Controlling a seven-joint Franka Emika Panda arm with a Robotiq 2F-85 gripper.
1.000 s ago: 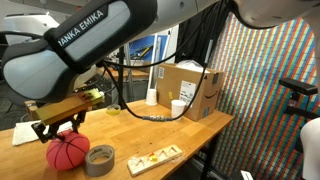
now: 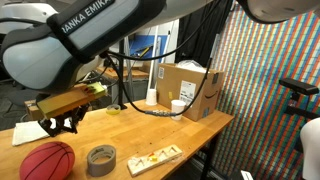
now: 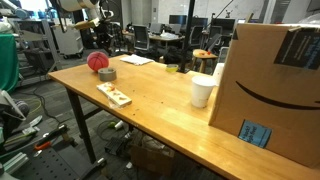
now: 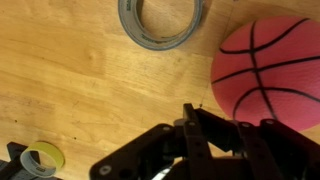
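A red ball with black seams [image 2: 47, 162] rests on the wooden table at its near left corner. In the wrist view the ball [image 4: 270, 72] fills the right side, next to my gripper and not between its fingers. The fingers look close together, and nothing shows between their tips. In the first exterior view my gripper [image 2: 66, 127] is just above and behind the ball. The second exterior view has the ball [image 3: 97, 60] at the table's far left end.
A grey tape roll [image 2: 101, 160] lies right of the ball, with a light board holding small pieces [image 2: 155, 160] beyond it. Farther off are a yellow tape roll [image 4: 42, 158], a white cup [image 3: 202, 91] and a large cardboard box [image 3: 265, 95]. The table's middle is mostly clear.
The ball has moved left and toward the near edge in the first exterior view, away from the gripper's fingers. My gripper has risen slightly. The other objects look unmoved.
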